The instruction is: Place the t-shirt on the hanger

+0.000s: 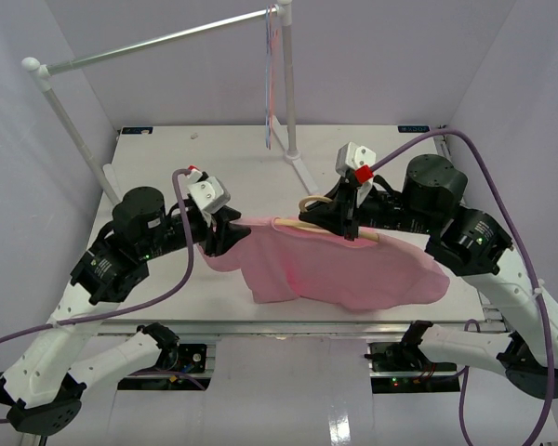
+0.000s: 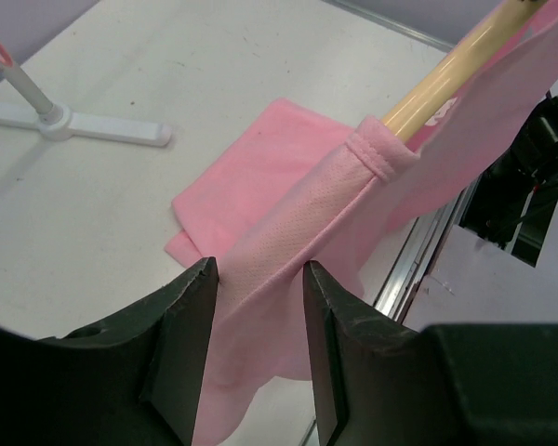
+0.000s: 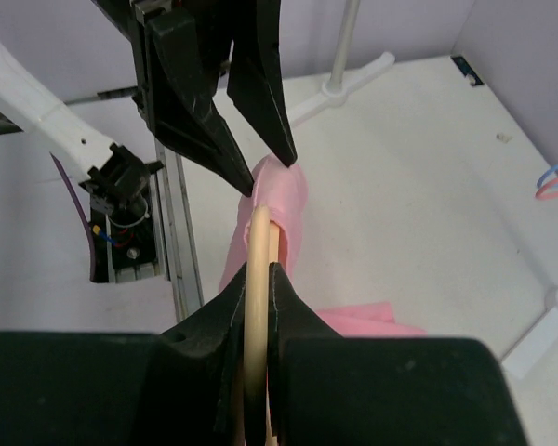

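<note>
The pink t shirt (image 1: 335,269) hangs over the near part of the white table, a wooden hanger (image 1: 372,237) running inside its upper edge. My right gripper (image 1: 339,218) is shut on the hanger, whose pale bar lies between the fingers in the right wrist view. My left gripper (image 1: 223,232) is at the shirt's left end; in the left wrist view the fabric end (image 2: 279,223) rises between its fingers, which stand apart, though whether they grip it is unclear.
A white rack (image 1: 158,42) stands at the back left, with blue and pink hangers (image 1: 268,84) on its rail. The table's back half (image 1: 195,167) is clear. Its metal front edge (image 1: 260,328) runs below the shirt.
</note>
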